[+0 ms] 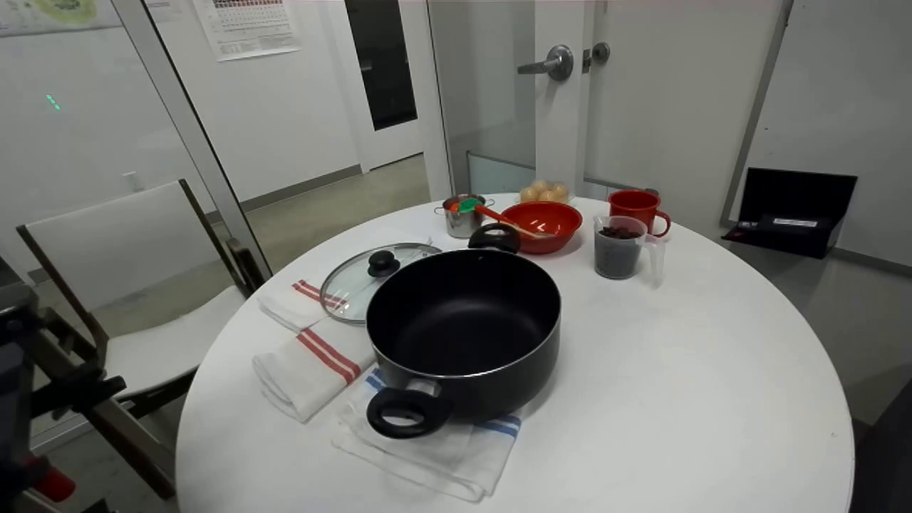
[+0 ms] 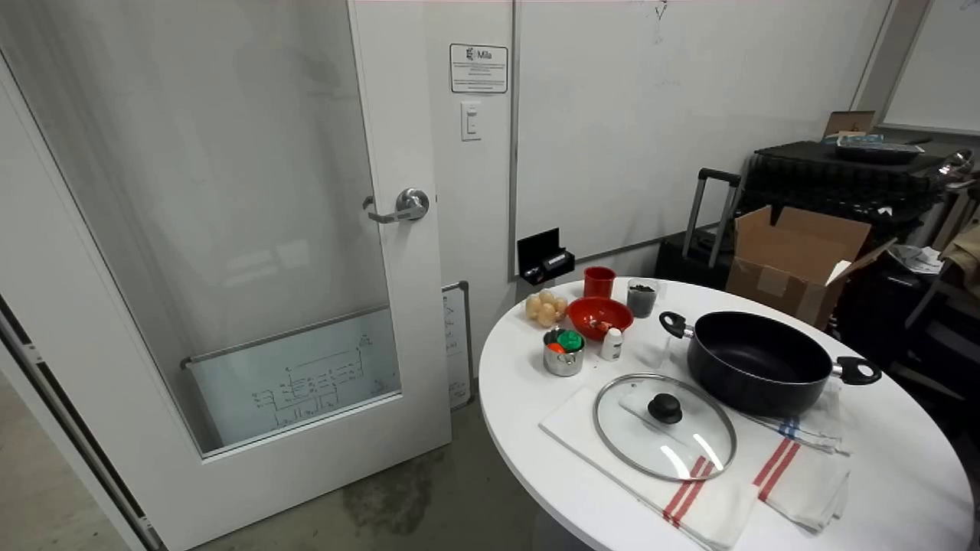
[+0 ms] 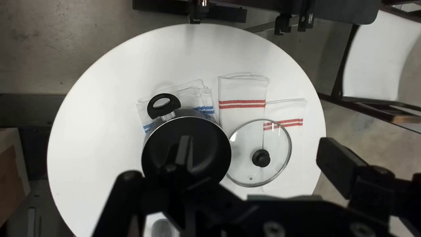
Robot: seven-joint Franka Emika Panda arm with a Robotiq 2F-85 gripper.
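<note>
In the wrist view my gripper is open, one dark finger across the pot and the other near the table's edge. Well below it lies the glass lid [image 3: 246, 142] with its black knob [image 3: 261, 158], apart from the fingers. The black pot [image 1: 466, 316] stands empty and uncovered, partly on a folded blue-striped towel [image 1: 427, 462]. Red-striped towels [image 1: 312, 372] lie beside the pot, and the lid rests across both of them. Neither exterior view shows my gripper.
A steel pot [image 2: 563, 360] with toy vegetables, a white bottle [image 2: 612, 344], a red bowl [image 2: 588, 317], egg-like balls [image 2: 546, 309], a red cup [image 2: 599, 281] and a filled measuring cup [image 1: 617, 252] crowd the far side. The table [image 1: 684, 402] is bare at right.
</note>
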